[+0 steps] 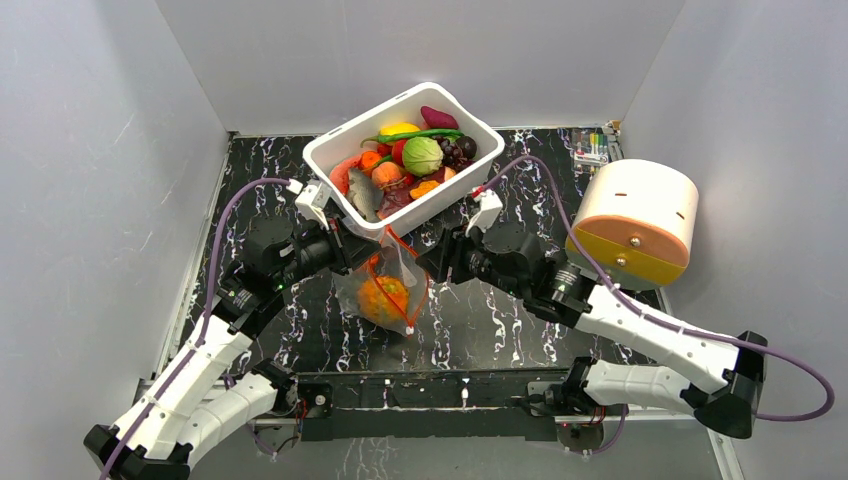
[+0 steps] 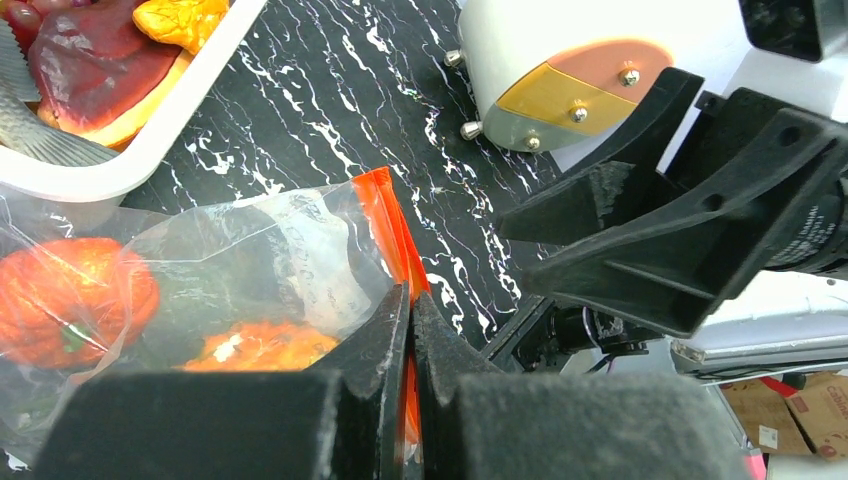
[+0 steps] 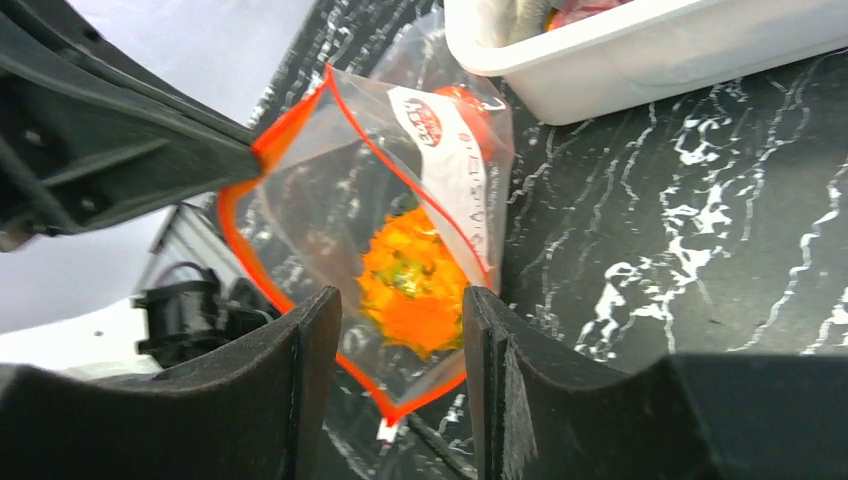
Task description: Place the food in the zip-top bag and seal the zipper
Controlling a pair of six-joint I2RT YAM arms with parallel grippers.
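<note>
The clear zip top bag (image 1: 352,292) with its orange-red rim is held up over the black marbled table, mouth spread open. My left gripper is shut on the bag's rim. Inside the bag, a yellow-orange food piece (image 3: 412,280) rests near the mouth. An orange-red food piece (image 2: 75,300) lies deeper in the bag, beside the tub. Just right of the mouth stands my right gripper (image 1: 436,268). Its fingers (image 2: 680,255) are apart, and no food is held between them.
Behind the bag, a white tub (image 1: 490,160) holds several vegetables, fruits and a fish. A white bread-shaped box (image 1: 640,205) stands on the right side. Bare table shows right of the bag, in front of the tub.
</note>
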